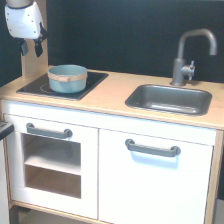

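Note:
A blue-green pot (67, 85) with brownish handles stands upright on the black cooktop (97, 80) at the left of the counter. My gripper (32, 50) hangs in the upper left corner, above and to the left of the pot, clear of it. Its dark fingers look spread apart, and nothing shows between them.
A metal sink (170, 98) with a grey faucet (185, 58) takes up the counter's right side. Bare wooden counter (116, 92) lies between cooktop and sink. Below are an oven door (88, 170) with a window and a white cabinet door (150, 185).

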